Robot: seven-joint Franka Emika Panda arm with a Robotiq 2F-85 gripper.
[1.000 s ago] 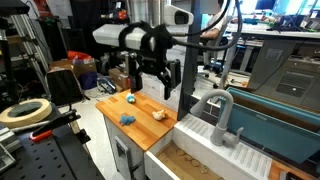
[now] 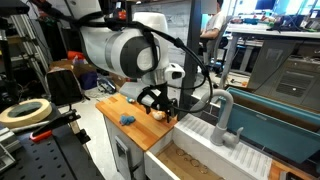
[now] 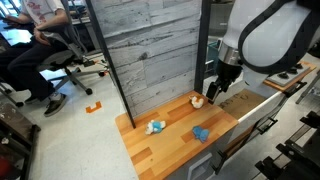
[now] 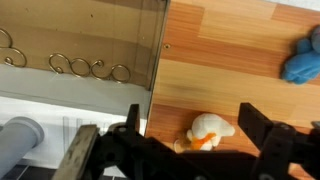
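My gripper (image 2: pixel 163 101) is open, pointing down over the wooden top, with nothing held between its fingers. Close below it lies a small white and orange toy (image 2: pixel 158 114). In the wrist view this toy (image 4: pixel 209 129) shows between the two dark fingers, nearer the right one; whether they touch it cannot be made out. A blue toy (image 3: pixel 200 133) rests apart on the same wooden top (image 3: pixel 172 143), towards its front. Further along, near the top's end, sits a white and teal toy (image 3: pixel 155 127).
An open drawer (image 2: pixel 186 172) with several ring shapes along it lies beside the wooden top. A white sink area with a grey faucet (image 2: pixel 219 104) stands to its right. A dark upright post (image 3: pixel 110 62) and panel rise behind.
The arm has come down and slightly right, bringing the gripper from well above the wooden top to just over the white and orange toy. The toys have not visibly moved.
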